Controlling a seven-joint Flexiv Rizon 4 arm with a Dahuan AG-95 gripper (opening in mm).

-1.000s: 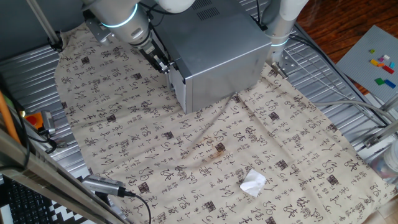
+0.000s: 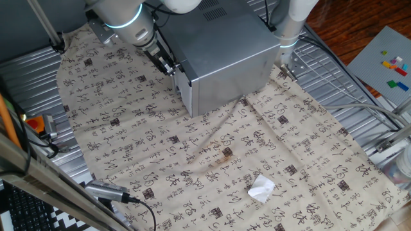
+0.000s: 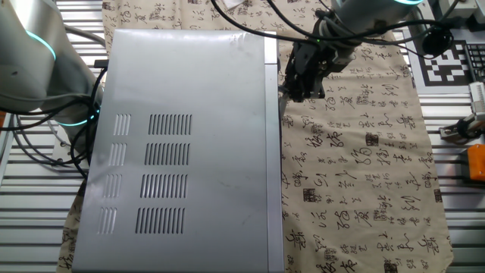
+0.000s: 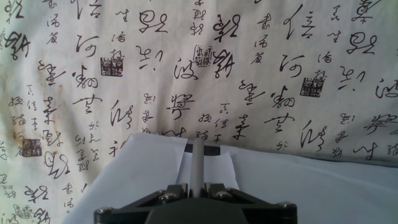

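Observation:
A silver-grey microwave-like box (image 2: pixel 231 61) stands on the patterned cloth, its pale front panel (image 2: pixel 183 93) facing left. Close against the upper front edge of that box is my gripper (image 2: pixel 168 67). From the other side, the gripper (image 3: pixel 292 92) shows dark beside the box's front edge (image 3: pixel 273 152). In the wrist view its finger linkages come close together, and a narrow grey bar (image 4: pixel 197 168) stands upright between them over white surfaces (image 4: pixel 140 168). The fingers look shut; whether that bar is a finger or a held part is unclear.
A crumpled white tissue (image 2: pixel 261 188) lies on the cloth (image 2: pixel 192 141), which is otherwise clear before the box. A column of my own arm (image 2: pixel 289 32) stands behind the box. Coloured bricks lie on a grey board (image 2: pixel 379 61) at the right. Dark cables (image 3: pixel 303 34) cross above the box.

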